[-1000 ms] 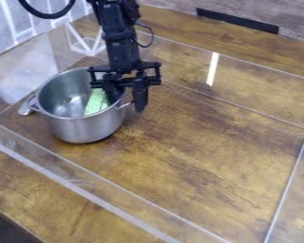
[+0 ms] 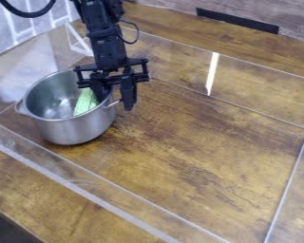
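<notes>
A steel pot [image 2: 71, 127] with side handles stands on the wooden table at the left. A pale green object [image 2: 85, 102] lies inside it. My black gripper [image 2: 114, 98] is over the pot's right part, close to its rim; its fingers partly hide one another, so how far apart they are, and whether anything is between them, is unclear.
The wooden table [image 2: 205, 161] is clear to the right and in front of the pot. Clear panels or strips border the work area, and a dark slot shows at the back right.
My gripper and arm have moved left and slightly up in the view, and the pot sits a little further left than before.
</notes>
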